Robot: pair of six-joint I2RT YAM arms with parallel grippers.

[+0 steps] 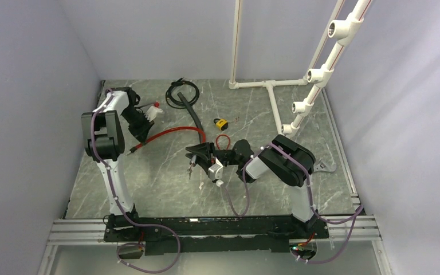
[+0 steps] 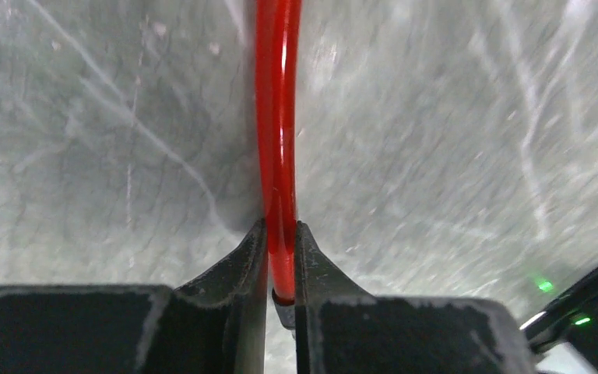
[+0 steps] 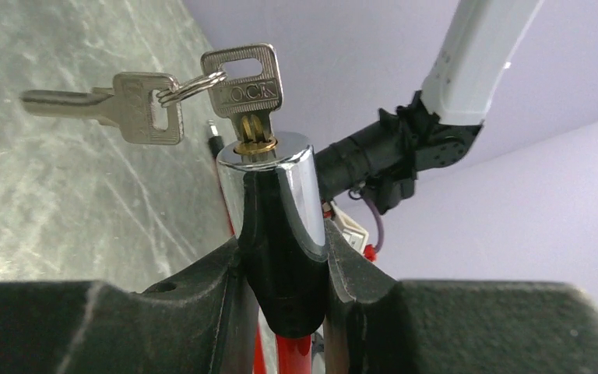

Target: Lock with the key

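My right gripper (image 1: 193, 154) is shut on the black and chrome lock barrel (image 3: 296, 191) of the red cable lock. One key (image 3: 245, 86) stands in the keyhole, and a second key (image 3: 144, 105) hangs from it on a ring. On the left, my left gripper has its fingertips close on both sides of the red cable (image 2: 277, 132), near the black end. Whether they press on it cannot be told. The cable's free end (image 1: 131, 150) sticks out past the left gripper, over the table and well apart from the barrel.
A coiled black cable (image 1: 196, 91) and a yellow padlock (image 1: 221, 124) lie at the back. White pipes (image 1: 272, 103) stand at the back right, and a wrench (image 1: 325, 167) lies at the right. The front left of the table (image 1: 154, 189) is clear.
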